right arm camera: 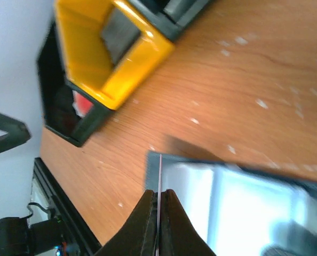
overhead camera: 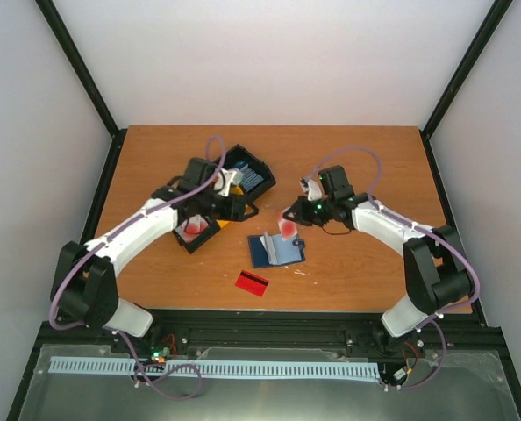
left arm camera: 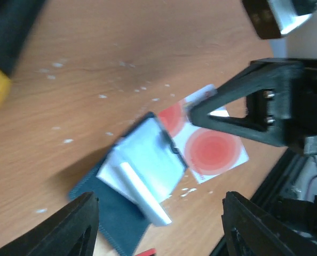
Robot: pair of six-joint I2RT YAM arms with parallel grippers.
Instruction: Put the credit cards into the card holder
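Observation:
An open blue card holder [overhead camera: 280,250] lies on the table front-centre, its clear sleeve raised. My right gripper is shut on a thin card seen edge-on, white with red circles [left arm camera: 212,152] in the left wrist view, just above and behind the holder. My left gripper stands open, nothing between its fingers, left of and higher than the holder. A red card [overhead camera: 251,282] lies in front of the holder.
A black and yellow sorting box [right arm camera: 139,58] with compartments of cards stands at the back left. Bare table [overhead camera: 383,272] surrounds the holder on the right.

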